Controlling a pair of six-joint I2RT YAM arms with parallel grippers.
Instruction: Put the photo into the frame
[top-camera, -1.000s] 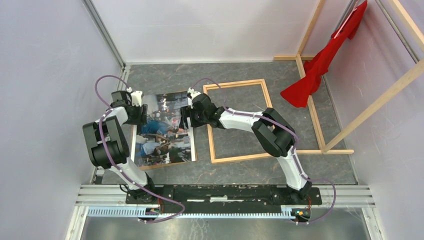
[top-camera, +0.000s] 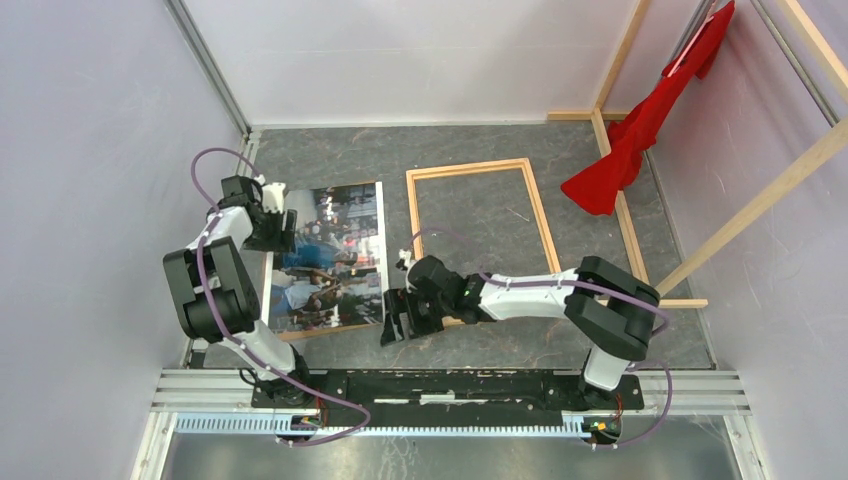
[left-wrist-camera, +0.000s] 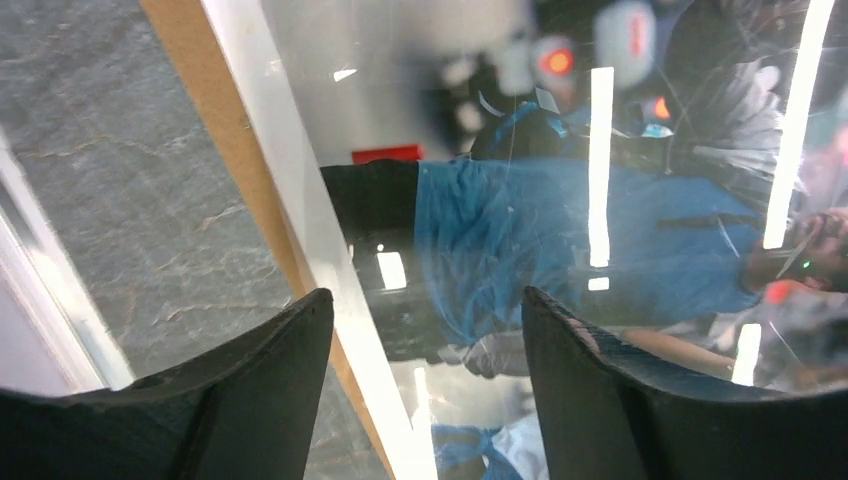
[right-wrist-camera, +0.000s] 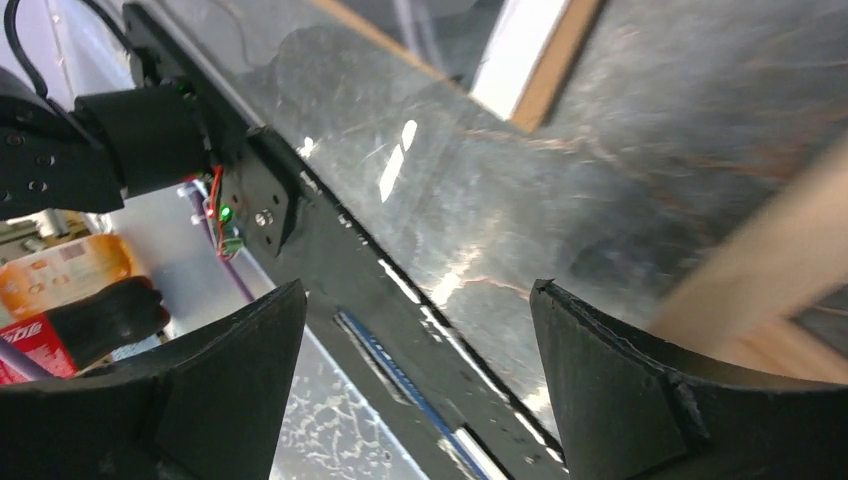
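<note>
On the left half of the floor lies the glossy photo (top-camera: 328, 260) with a white margin, on a wooden backing whose brown edge (left-wrist-camera: 228, 120) shows along one side. To its right the empty wooden frame (top-camera: 470, 170) lies flat, its near side partly hidden by the right arm. My left gripper hovers at the photo's left margin, fingers apart, the white border and part of the picture visible between them. My right gripper (top-camera: 396, 318) is by the photo's front right corner. Its fingers (right-wrist-camera: 235, 350) stand wide open with only grey floor and the black rail between.
A red cloth (top-camera: 640, 140) hangs from a wooden stand (top-camera: 625, 220) on the right. Grey floor is free behind the photo and frame. A black rail (top-camera: 445, 386) runs along the front edge.
My right gripper has moved from over the photo's right edge toward the front, down to the near right corner. The left arm and the photo look almost unchanged.
</note>
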